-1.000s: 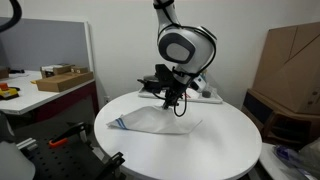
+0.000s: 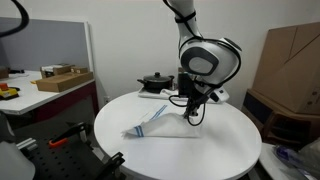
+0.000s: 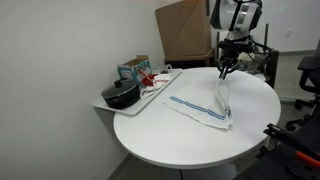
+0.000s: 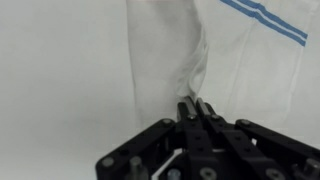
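A white cloth with blue stripes (image 2: 168, 128) lies partly spread on the round white table, one part of it drawn up toward my gripper (image 2: 187, 116). In exterior view 2 the raised fold of cloth (image 3: 221, 96) hangs below the gripper (image 3: 223, 73), while the striped side rests flat on the tabletop. Seen from the wrist, the cloth (image 4: 165, 45) bunches into a narrow fold running between the fingertips of the gripper, which is shut on it. Blue stripes show at the upper right there.
On a tray (image 3: 150, 94) along the table's far side stands a black lidded pot (image 3: 120, 95), with red and white items beside it. The round table (image 2: 225, 150) is bare to the right and front of the cloth.
My gripper has moved right and somewhat lower in exterior view 1. The held part of the cloth has come along, and its left part has shifted right too.
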